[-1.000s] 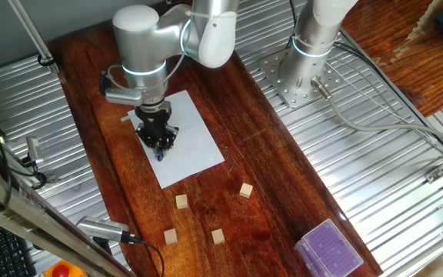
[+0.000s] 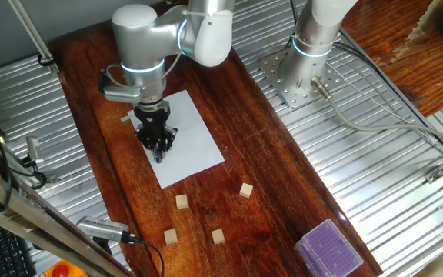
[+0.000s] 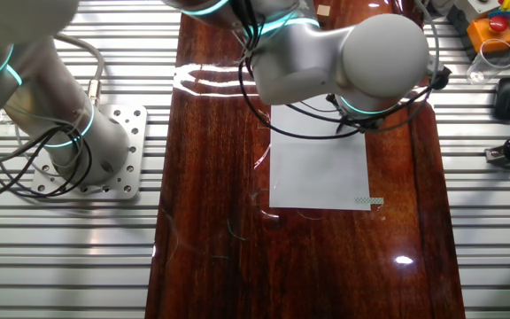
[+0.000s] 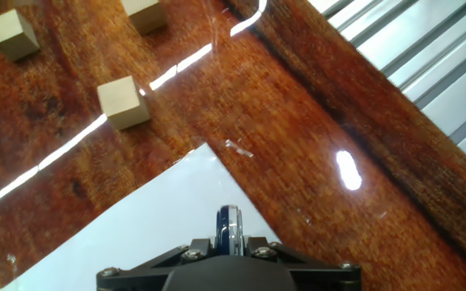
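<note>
Above the white sheet of paper (image 2: 194, 142), toward its left side in exterior view 1, my gripper (image 2: 158, 154) points downward. A slim dark blue, pen-like object (image 4: 229, 228) stands between its fingers, which are closed in around it. Whether its tip touches the sheet cannot be made out. In the wrist view the near part of the paper (image 4: 160, 218) spreads under the gripper, and no clear marks show on it. The arm covers much of the gripper in exterior view 2, where the paper (image 3: 317, 173) lies partly hidden.
Several wooden cubes lie beyond the sheet, the closest being one cube (image 2: 181, 201) and another (image 2: 246, 190). A purple box (image 2: 331, 250) sits by the table's edge. Patterned tape (image 3: 370, 201) is at one paper corner. Bare wood (image 2: 260, 154) lies right of the paper.
The arm and gripper have shifted very slightly to the left in exterior view 1, with the blue object still at the gripper. Paper, cubes and box have stayed put.
</note>
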